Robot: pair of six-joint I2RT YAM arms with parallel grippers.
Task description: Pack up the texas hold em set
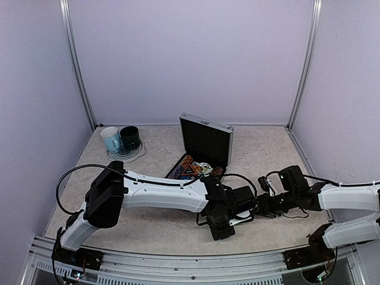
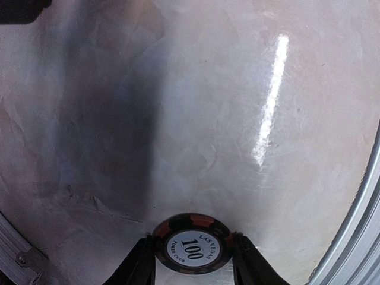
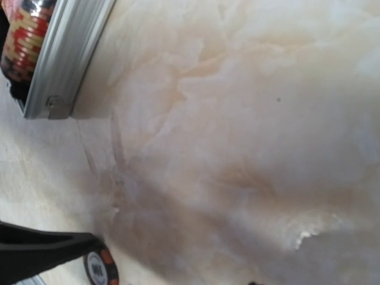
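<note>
A round poker chip [image 2: 193,248], dark and orange-red round its edge with a white "100" centre, is pinched edge to edge by my left gripper. In the right wrist view the chip [image 3: 97,268] shows at lower left, by a black finger that seems to be the left gripper's. The two grippers nearly meet in the top view, my right gripper [image 1: 259,208] facing the left one from the right. Its fingers seem part open, but only a small dark tip shows at the right view's bottom edge. The chip case [image 1: 207,141] stands open behind the left arm, partly hidden.
Stacked chips [image 3: 27,44] lie inside the case's metal wall [image 3: 68,56]. A light blue mug [image 1: 110,139] and a black mug [image 1: 130,138] stand on a coiled cable at the back left. Bare table lies right of the case.
</note>
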